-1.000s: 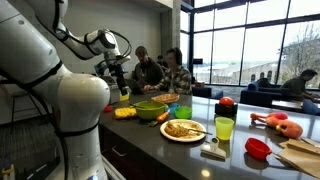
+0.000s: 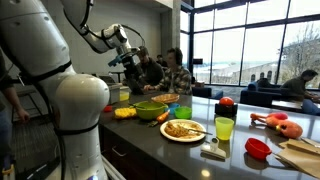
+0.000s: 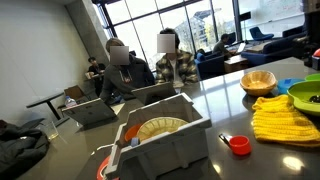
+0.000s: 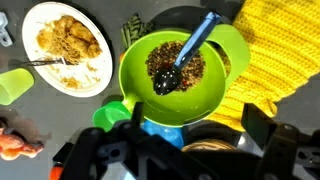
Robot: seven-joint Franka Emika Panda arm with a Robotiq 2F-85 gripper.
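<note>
A green pot holding brown, bean-like bits lies below my gripper in the wrist view. A ladle with a blue handle and black bowl rests in it. My gripper stands open above the table, its fingers wide apart, with nothing between them. In exterior view 1 the arm reaches over the far left of the counter, and the gripper hangs higher than the green pot. A yellow cloth lies beside the pot.
A white plate of food with a fork lies near the pot, a small green bowl closer by. Exterior view 1 shows a yellow cup and red bowl. A grey bin stands left of the red cup.
My gripper has moved rightward in exterior view 1, toward the pot's side. The objects on the counter look unmoved.
</note>
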